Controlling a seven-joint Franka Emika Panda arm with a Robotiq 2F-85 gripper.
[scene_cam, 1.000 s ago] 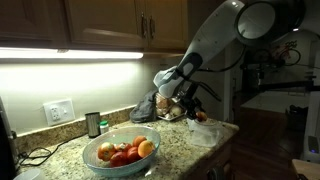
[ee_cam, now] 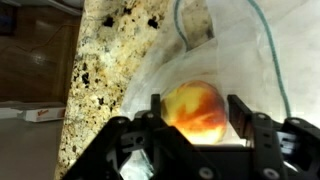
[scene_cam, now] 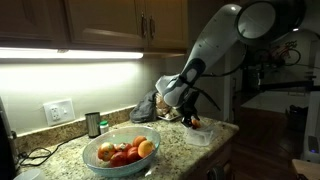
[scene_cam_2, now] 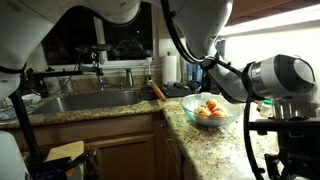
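Between the fingers of my gripper is a red-and-yellow fruit, seen close up in the wrist view; the fingers are shut on it. Just under it lies a clear plastic container with a bluish rim, on the speckled counter. In the first exterior view, the fruit shows small and orange at the container; whether it touches the container's floor I cannot tell. The second exterior view cuts off the fingertips at its lower right edge.
A pale blue bowl of several fruits stands nearer the counter's left end. Behind the arm are a dark bag and a wall. A dark canister sits by the outlet. The counter between bowl and container is clear.
The gripper and the fruit have come down and a little to the left, closer to the container. The bowl has stayed in place.
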